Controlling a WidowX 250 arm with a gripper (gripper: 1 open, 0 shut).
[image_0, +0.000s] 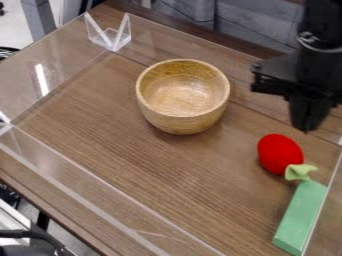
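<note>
My gripper (286, 88) hangs at the upper right, a dark blocky body, its fingers small and hard to make out. Below it on the wooden table lies a red rounded object (278, 151) with a light green top, apart from the gripper. A green rectangular block (301, 218) lies at the lower right. A wooden bowl (182, 93) stands left of the gripper.
A clear wire-like holder (107, 30) stands at the upper left. The left and lower middle of the table (120, 180) are bare.
</note>
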